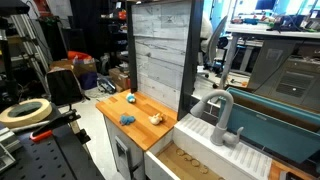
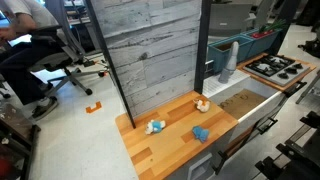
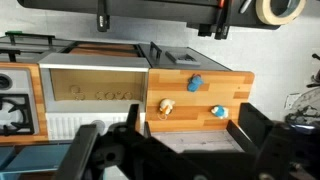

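Three small toys lie apart on the wooden countertop (image 2: 175,150): a plain blue one (image 3: 196,82), an orange-and-white one (image 3: 166,106) and a blue-and-white one (image 3: 219,111). Both exterior views show them too, with the blue toy (image 1: 127,119) nearest the counter's front edge and the blue-and-white toy (image 1: 131,97) farther back. From the wrist view, my gripper is open high above the counter, its dark fingers blurred at the lower edge. Nothing shows between them. I cannot clearly pick out the gripper in the exterior views.
A drawer (image 3: 98,85) stands pulled out beside the toys' counter, its light interior holding several small round tan pieces. A grey faucet (image 1: 222,120) rises behind it, and a stove top (image 2: 280,68) lies farther along. The upright panel (image 2: 165,60) bounds the counter's back. A tape roll (image 3: 263,10) sits near the robot's side.
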